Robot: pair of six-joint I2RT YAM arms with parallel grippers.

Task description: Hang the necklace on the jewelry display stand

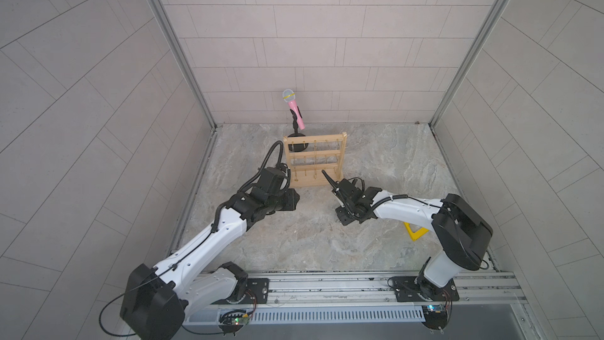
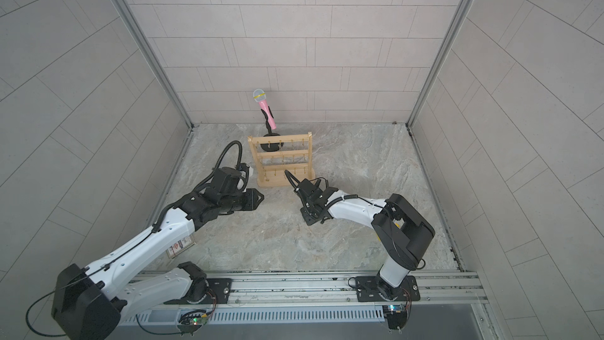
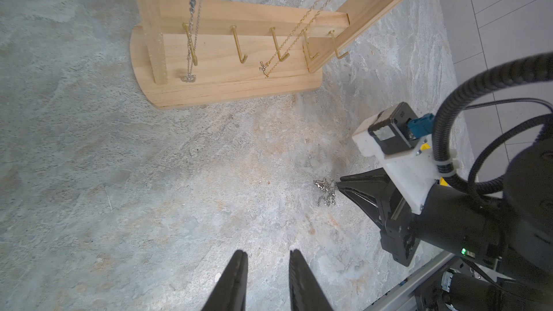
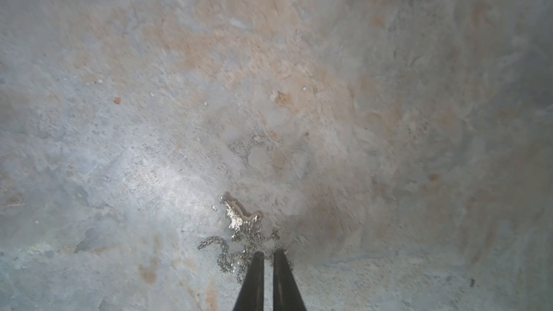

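A silvery necklace (image 4: 244, 236) lies bunched on the tabletop, low in the right wrist view. The tips of my right gripper are right at its near edge, parted by a narrow gap; whether any chain lies between them is hard to tell. In the left wrist view the heap (image 3: 326, 191) touches or nearly touches the right gripper's tips. My left gripper stands open over bare table, nothing between its fingers. The wooden display stand (image 3: 230, 89) has brass hooks; a silver chain (image 3: 191, 34) and a gold chain (image 3: 299, 31) hang on it.
A pink microphone (image 1: 295, 110) on a black stand is behind the display stand. A yellow-edged object (image 1: 415, 231) lies partly behind the right arm. Table between the stand and the front rail is mostly clear.
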